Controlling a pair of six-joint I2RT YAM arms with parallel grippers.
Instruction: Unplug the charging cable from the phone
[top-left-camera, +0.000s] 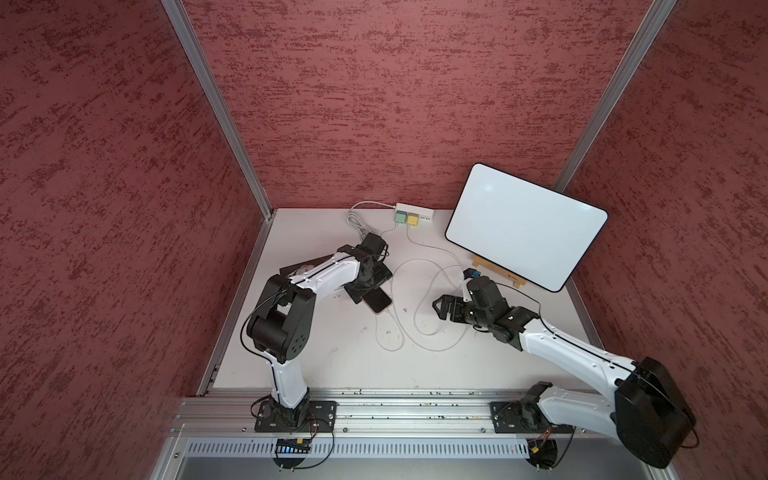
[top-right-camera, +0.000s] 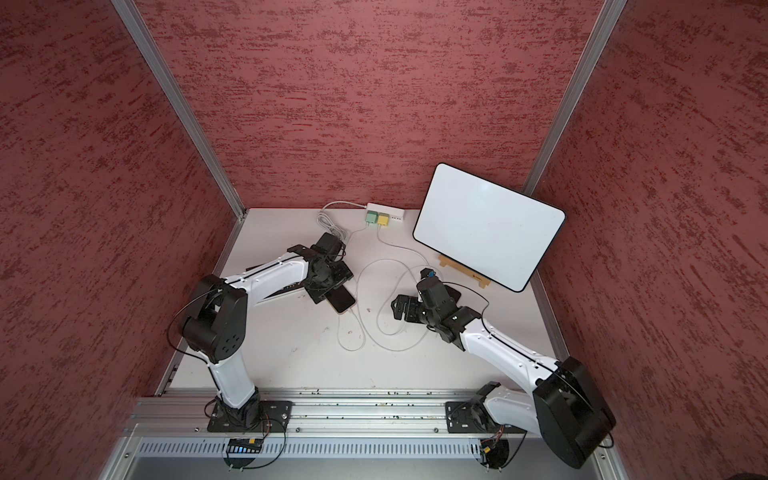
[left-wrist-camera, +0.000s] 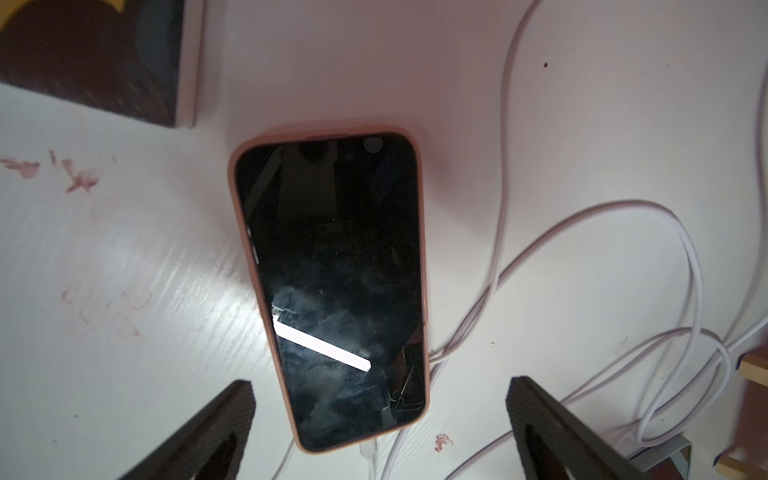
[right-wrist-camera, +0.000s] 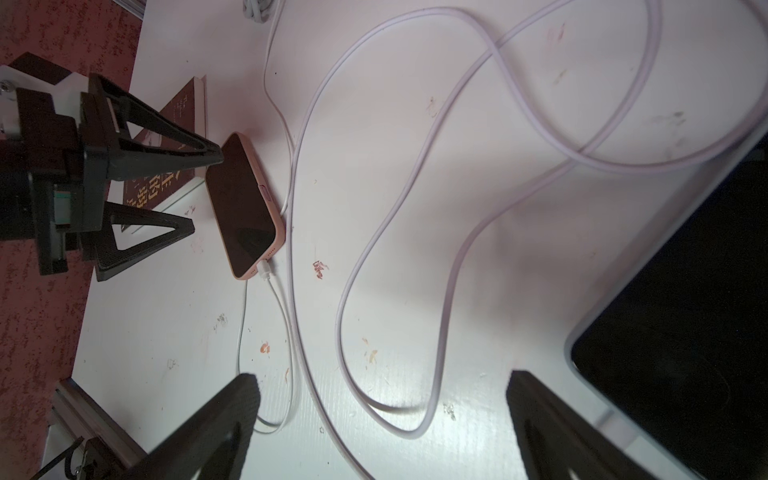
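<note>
A dark-screened phone (left-wrist-camera: 340, 272) in a pinkish case lies face up on the white table. At its lower edge a white plug (right-wrist-camera: 265, 268) sits against the phone, with the thin charging cable (right-wrist-camera: 281, 302) trailing from it. My left gripper is open above the phone, its fingers on either side and apart from it, as the left wrist view shows. In the right wrist view that same left gripper reaches in from the left over the phone's far end. My right gripper stands open over bare table and cable loops, right of the phone.
A tablet (right-wrist-camera: 680, 336) lies beside the right gripper. Loose cable (right-wrist-camera: 448, 288) loops across the middle. A dark book (right-wrist-camera: 164, 160) is left of the phone; a power strip (top-left-camera: 425, 213) and a whiteboard (top-left-camera: 528, 228) stand at the back. The front table is clear.
</note>
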